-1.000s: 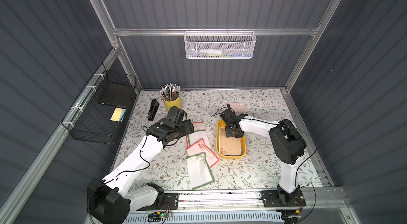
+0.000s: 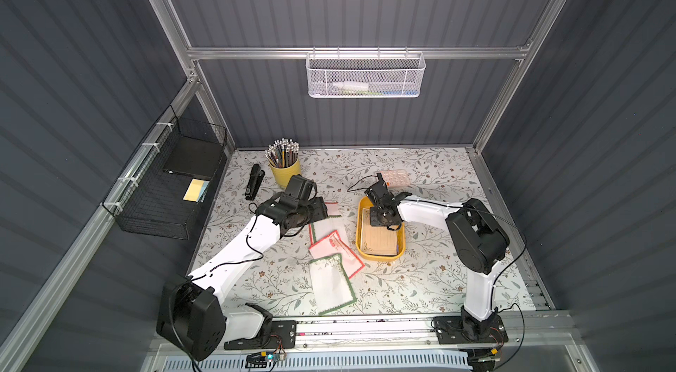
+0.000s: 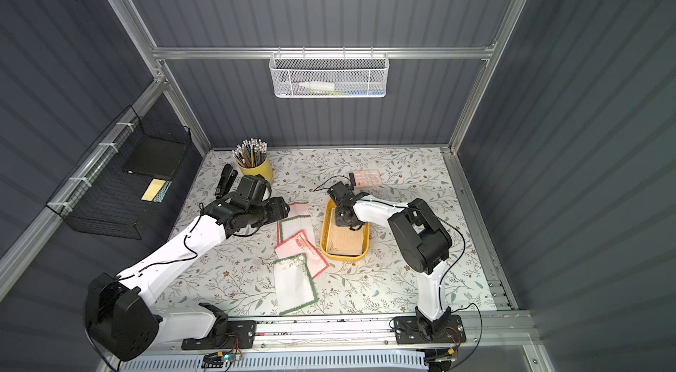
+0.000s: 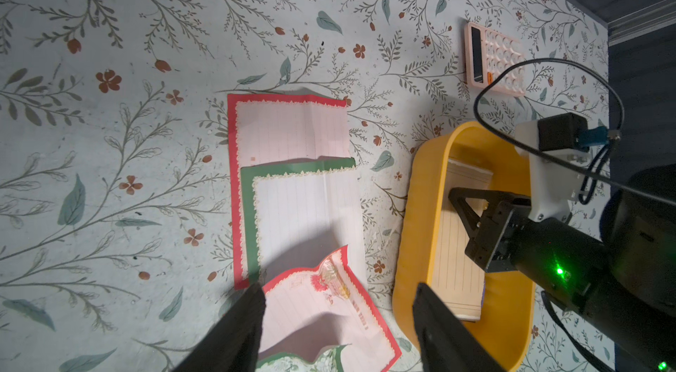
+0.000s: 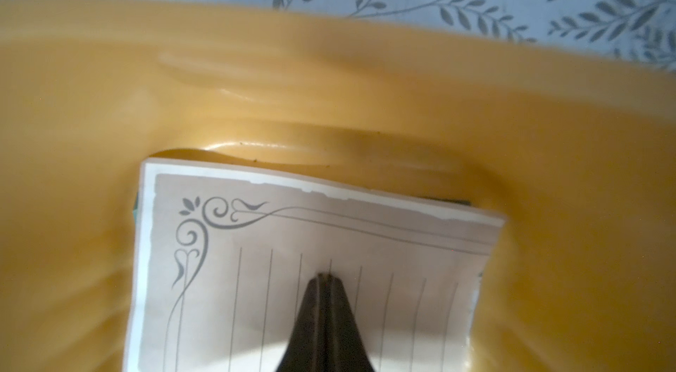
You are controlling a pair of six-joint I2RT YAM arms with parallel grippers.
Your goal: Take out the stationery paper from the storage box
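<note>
Inside the yellow storage box (image 2: 403,245) lies tan lined stationery paper (image 2: 380,242) with a scroll-patterned corner, visible up close in the right wrist view. My right gripper is down in the box over this paper (image 5: 211,287), its fingers shut together with nothing visible between them; whether the tips touch the sheet I cannot tell. My left gripper stands open and empty, left of the box. Beneath it on the table are overlapping sheets: a red-edged pink sheet (image 4: 288,129), a green-edged sheet (image 4: 302,203) and another pink sheet (image 4: 295,312).
A white green-bordered sheet (image 2: 331,284) lies at the front. Behind the box sits a pink calculator (image 2: 395,177). A yellow pencil cup (image 2: 285,174) and a black stapler (image 2: 254,181) stand back left. Right of the box, the table (image 2: 436,259) is clear in front of the arm.
The storage box has shifted slightly left along with my right gripper. My left arm has moved a little to the right. The sheets on the table have not visibly moved.
</note>
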